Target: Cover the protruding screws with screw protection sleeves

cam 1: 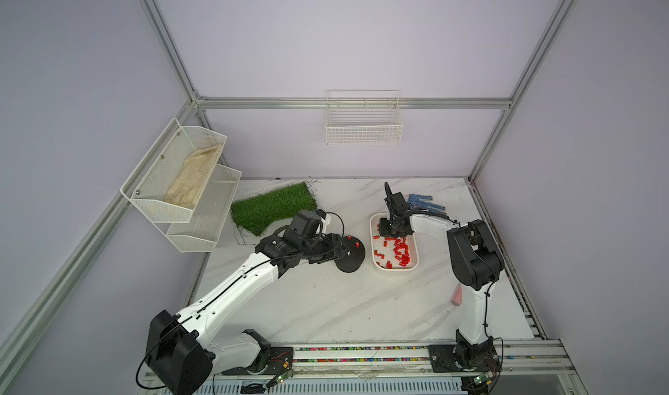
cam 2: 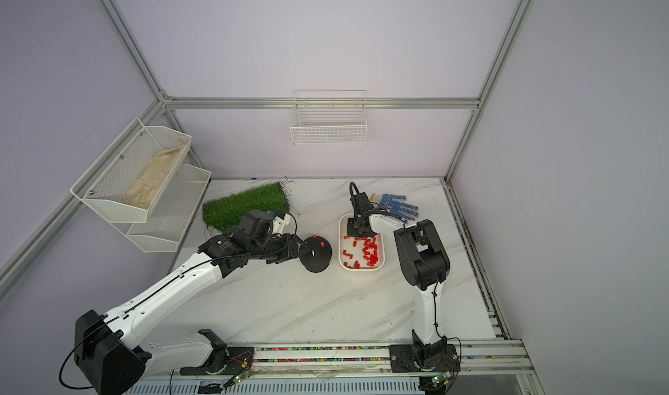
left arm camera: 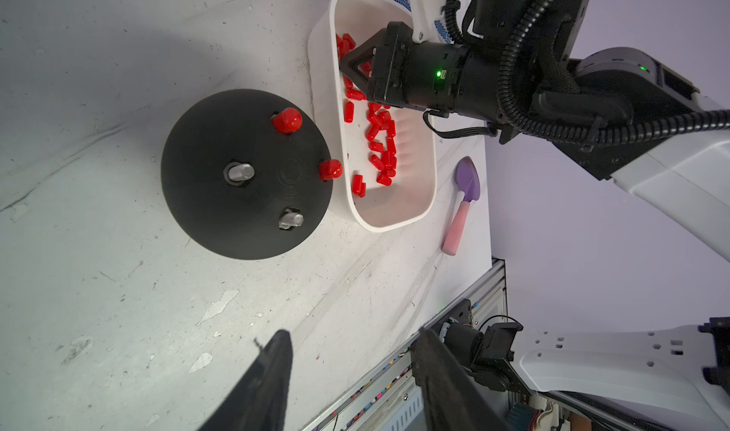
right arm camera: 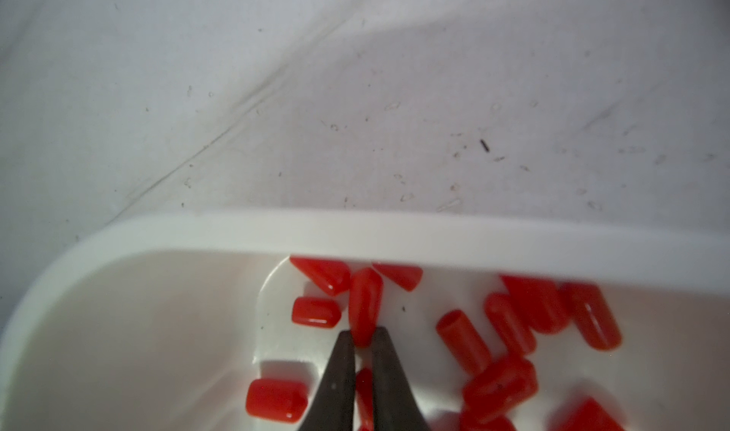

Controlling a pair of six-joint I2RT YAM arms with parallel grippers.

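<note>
In the left wrist view, a black round plate [left arm camera: 228,225] bears two bare screws, a left screw [left arm camera: 241,172] and a lower screw [left arm camera: 292,219]. Two red sleeves stand on its right side: an upper sleeve [left arm camera: 287,121] and a lower sleeve [left arm camera: 330,170]. My right gripper reaches down into the white bin [right arm camera: 426,237], shut on a red sleeve [right arm camera: 365,298] pinched at its near end. More loose sleeves [right arm camera: 315,311] lie around it. Above the table near the plate, my left gripper is open, with nothing between its fingers.
Green turf [cam 1: 273,207] lies behind the left arm. A blue glove [cam 2: 398,205] is beyond the bin, and a pink-handled trowel [left arm camera: 456,229] lies to the bin's right. The table's front middle is clear.
</note>
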